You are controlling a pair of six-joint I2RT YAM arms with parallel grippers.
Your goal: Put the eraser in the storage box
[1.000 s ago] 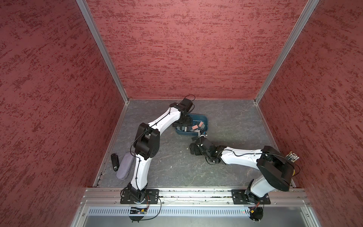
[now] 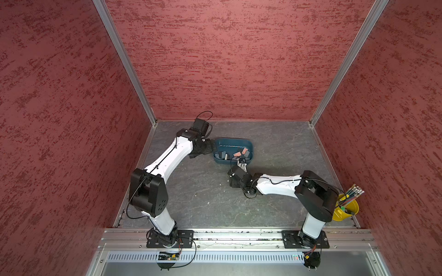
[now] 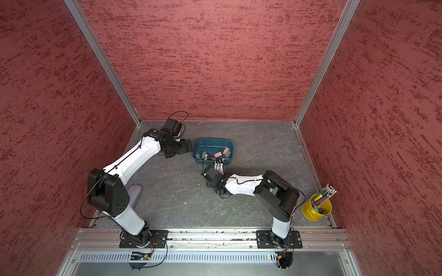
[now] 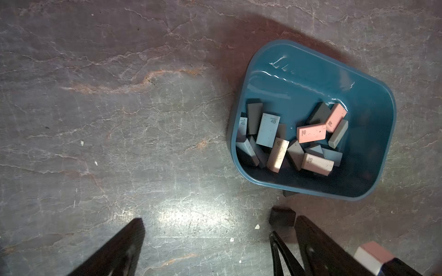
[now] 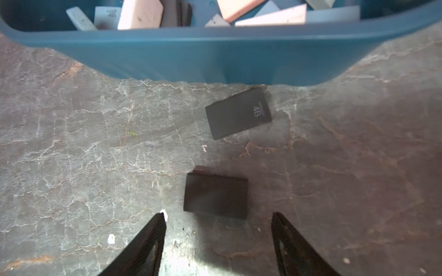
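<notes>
The blue storage box (image 4: 313, 186) holds several grey, black and pink erasers. Two black erasers lie on the table in front of it. One, marked 4B (image 5: 238, 113), is close to the box's wall in the right wrist view. The nearer black eraser (image 5: 215, 195) sits just ahead of my right gripper, roughly centred between its parted fingertips and not gripped. In the left wrist view this nearer eraser (image 4: 281, 217) shows beside one left finger. My left gripper is open and empty, off the box's left side.
A yellow cup (image 2: 345, 209) of pens stands at the far right. Behind the left arm, a mauve case (image 3: 133, 195) is partly hidden. Bare table (image 2: 280, 154) lies right of the box; the right arm crosses the front right.
My left arm has swung left, from over the box to beside it, now covering the mauve case and dark object at the left. My right gripper has shifted slightly left in front of the box.
</notes>
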